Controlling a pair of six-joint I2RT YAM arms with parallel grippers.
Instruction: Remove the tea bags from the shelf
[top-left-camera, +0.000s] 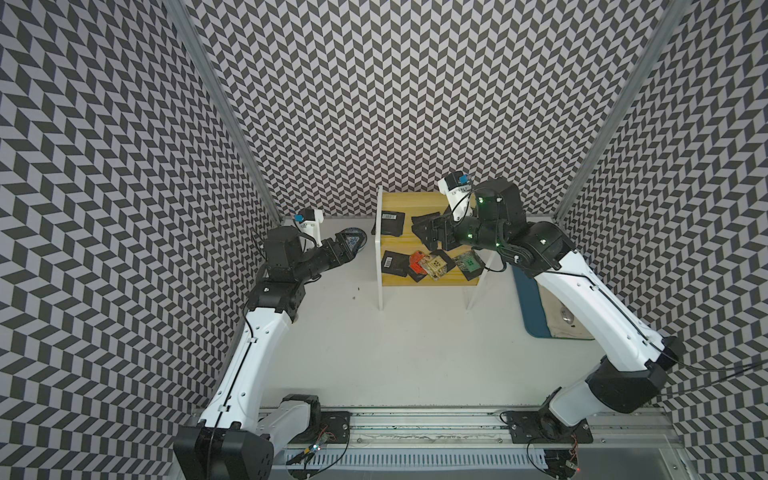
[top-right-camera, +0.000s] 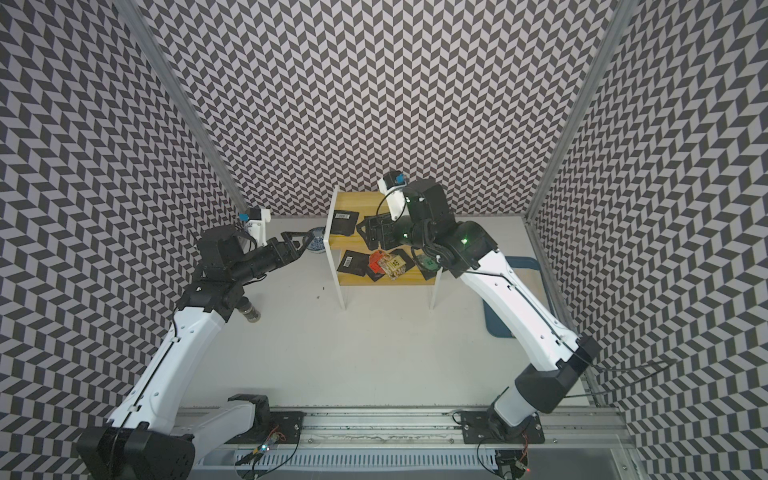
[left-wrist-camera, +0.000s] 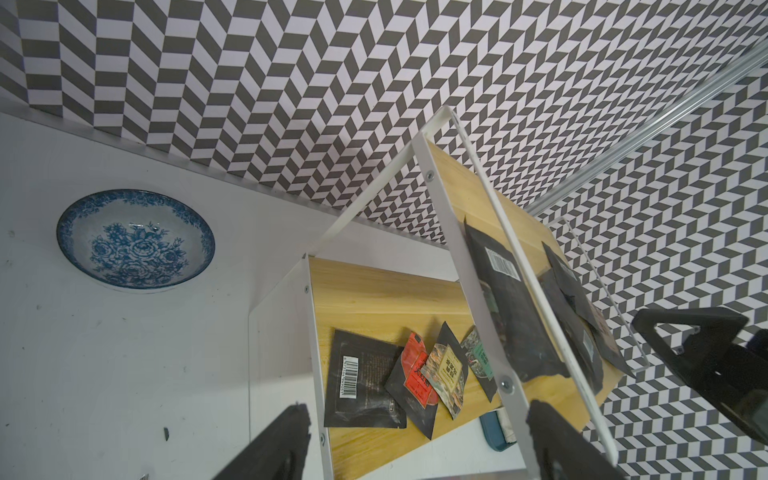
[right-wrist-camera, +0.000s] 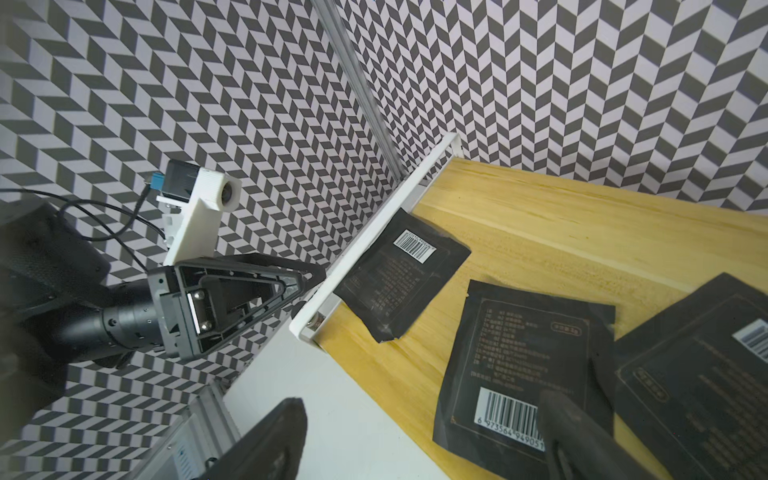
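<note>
Several flat tea bags lie on the two wooden levels of the white-framed shelf (top-left-camera: 379, 276). In the right wrist view, a black tea bag (right-wrist-camera: 398, 276) rests by the left rail, another black tea bag (right-wrist-camera: 512, 360) lies nearer the middle, and a third tea bag (right-wrist-camera: 704, 376) is at the right edge. On the lower level, a black tea bag (left-wrist-camera: 364, 384) lies beside red, yellow and green ones. My open right gripper is over the upper level with nothing between its fingers. My left gripper (top-right-camera: 300, 242) stands part open and empty, left of the shelf.
A blue-and-white bowl (left-wrist-camera: 136, 240) sits on the table left of the shelf. To the right lies a blue tray (top-right-camera: 497, 320) with a cloth, partly behind my right arm. White rails edge the upper level's sides. The table in front of the shelf is clear.
</note>
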